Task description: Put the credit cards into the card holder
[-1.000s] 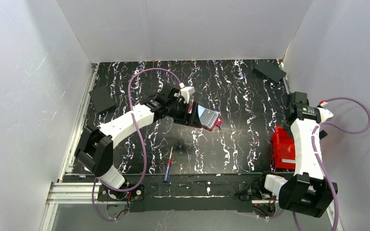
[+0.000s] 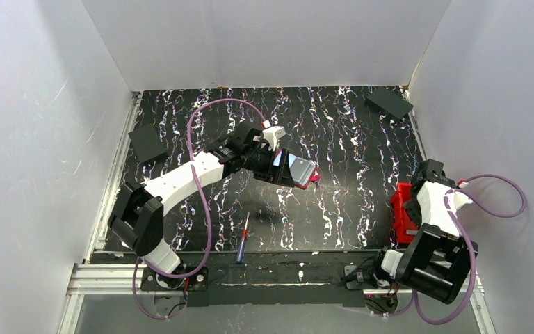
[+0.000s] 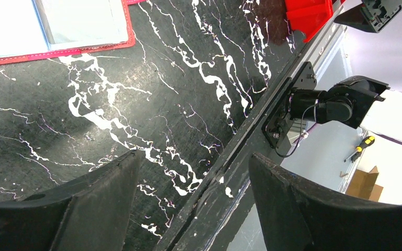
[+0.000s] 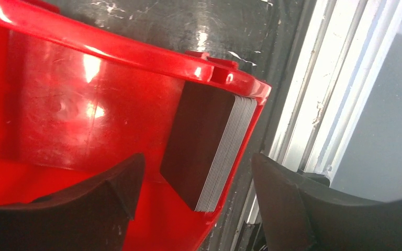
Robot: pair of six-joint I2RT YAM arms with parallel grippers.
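Observation:
A neat stack of dark cards point(image 4: 201, 141) with pale edges stands against the end wall of a red bin point(image 4: 104, 47), seen in the right wrist view. My right gripper is over the bin, its fingers spread to either side of the stack, nothing clearly held. On the table's middle lies the open card holder point(image 2: 302, 171), red-edged with clear pockets; its corner point(image 3: 131, 42) shows in the left wrist view. Above the holder hangs my left gripper point(image 2: 285, 169), fingers apart. Only bare table and its front edge appear between its fingers.
A screwdriver point(image 2: 243, 238) lies near the front edge, left of centre. Dark flat blocks rest at the back right point(image 2: 389, 103) and far left point(image 2: 147, 144). The table between the holder and the red bin is clear.
The right arm has moved toward the front and lower over the red bin, now covering more of it. The left arm has shifted very slightly; the holder lies where it was.

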